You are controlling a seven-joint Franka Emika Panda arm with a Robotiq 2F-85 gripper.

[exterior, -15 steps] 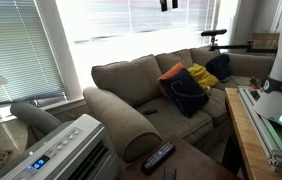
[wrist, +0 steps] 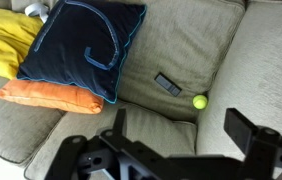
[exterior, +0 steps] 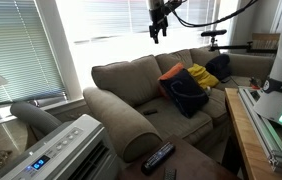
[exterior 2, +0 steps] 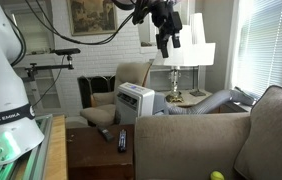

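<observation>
High above the grey sofa (exterior: 176,110), my gripper (exterior: 159,36) hangs open with nothing between its fingers. In the wrist view the fingers (wrist: 118,122) stand wide apart, and the gripper looks down on the seat. A small black remote-like object (wrist: 168,84) lies on a seat cushion, with a yellow-green ball (wrist: 200,101) near it, close to the sofa arm side. The ball (exterior 2: 216,176) also shows low in exterior view 2. A dark blue pillow (wrist: 81,45), an orange pillow (wrist: 51,96) and a yellow pillow (wrist: 8,38) lie together.
A black remote (exterior: 158,157) rests on a brown table (exterior: 196,166) beside a white boxy appliance (exterior: 66,150). Between it and the sofa seat rises the sofa's padded arm (exterior: 116,120). A wooden counter edge (exterior: 251,135) is at the right. Air around the gripper is clear.
In exterior view 1 my gripper has come lower and shifted left over the past second. The sofa, pillows and table items look unmoved.
</observation>
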